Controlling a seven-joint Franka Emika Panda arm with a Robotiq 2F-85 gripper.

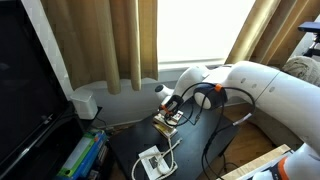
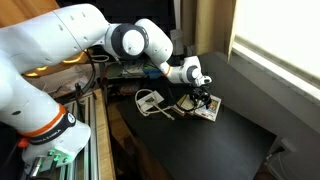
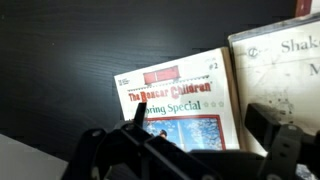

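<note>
In the wrist view, a paperback titled The Boxcar Children lies cover up on the dark table. A worn, pale book with "Shake" on its cover lies close along its right side. My gripper is open over the paperback. The left finger appears over the paperback's left side, and the right one overlaps the pale book. No grip on either book shows. From outside, the gripper is low over the pale books, and its fingertips are too small to judge there.
A white power strip with a looped cable is on the table near the books. Colourful books stand along the left edge in exterior view 1. Bare dark tabletop spreads out in front of the books.
</note>
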